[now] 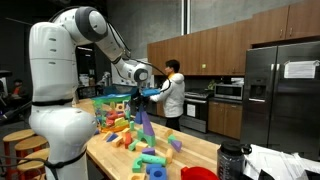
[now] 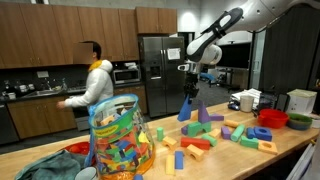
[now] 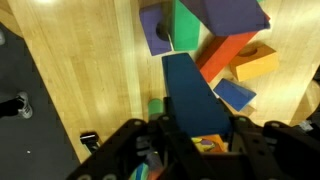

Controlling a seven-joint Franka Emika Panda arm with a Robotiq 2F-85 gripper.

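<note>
My gripper (image 2: 187, 94) is shut on a long blue block (image 3: 188, 85), which hangs wide end down over the table in exterior view 2. In the wrist view it reaches out from between the fingers, above the wooden tabletop (image 3: 105, 75). A purple block (image 3: 236, 16) shows large at the top edge, beside a green block (image 3: 185, 27) and a red-orange block (image 3: 222, 54). Exterior view 1 has the gripper (image 1: 136, 98) above the crowd of blocks; its fingertips are too small to make out there.
Loose blocks of several colours are scattered over the table. A clear bag full of blocks (image 2: 123, 145) stands at the near left in exterior view 2. A black canister (image 1: 231, 160) and a red bowl (image 1: 199, 173) are at the right in exterior view 1. A person (image 1: 174, 100) stands behind the table.
</note>
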